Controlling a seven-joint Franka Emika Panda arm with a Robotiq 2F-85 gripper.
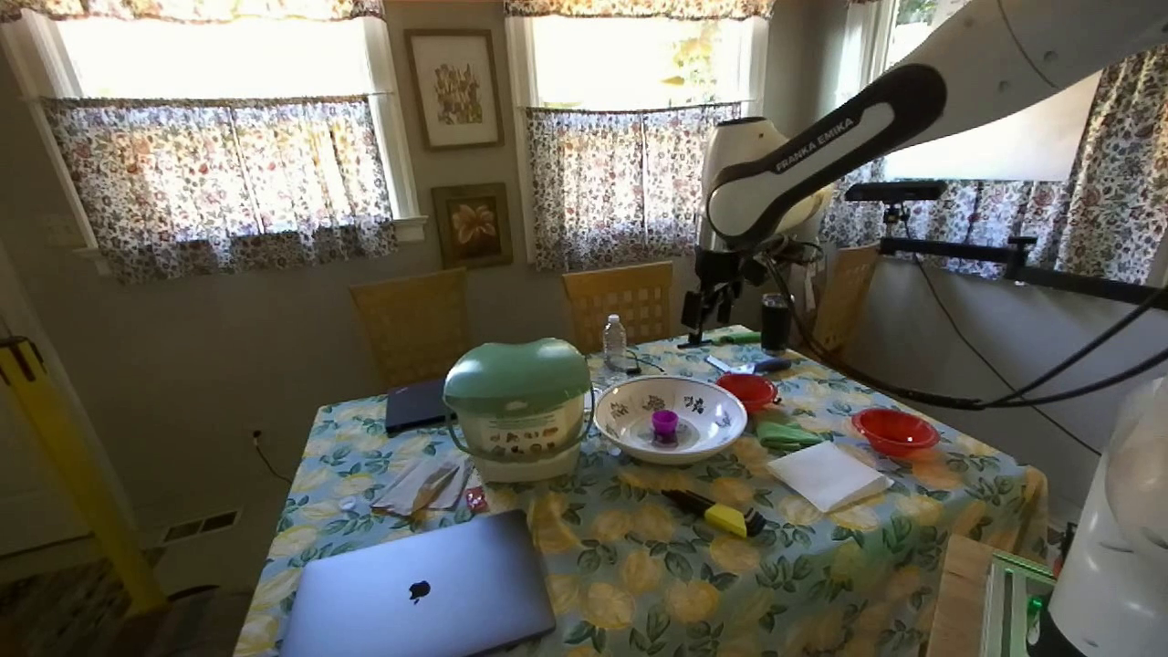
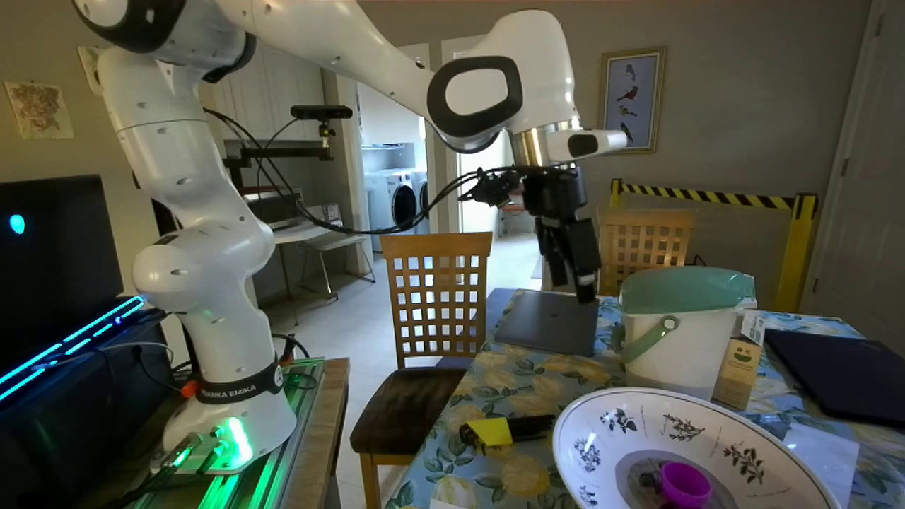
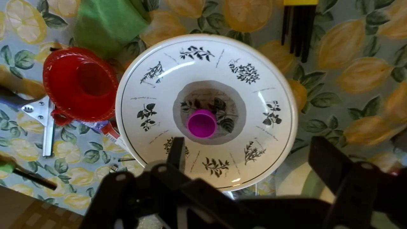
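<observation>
A small purple cup (image 3: 202, 124) stands inside a wide white bowl (image 3: 152, 101) with dark plant drawings, near its centre. In exterior view 2, part of a dark plant drawing on the bowl's bottom shows beside the cup (image 2: 685, 485). My gripper is open, its fingers (image 3: 176, 152) wide apart with nothing between them. It hangs in the air well above the table, as exterior view 1 shows the gripper (image 1: 701, 325) above and behind the bowl (image 1: 717, 440) from that side.
Close beside the bowl are a red bowl (image 1: 747, 391), a green cloth (image 1: 786, 434) and a green-lidded bin (image 1: 516, 422). A yellow-and-black tool (image 1: 723, 516), a second red bowl (image 1: 895, 432), a white sheet (image 1: 829, 476) and a laptop (image 1: 427, 591) lie around. Bare tablecloth (image 1: 646, 586) shows at the front.
</observation>
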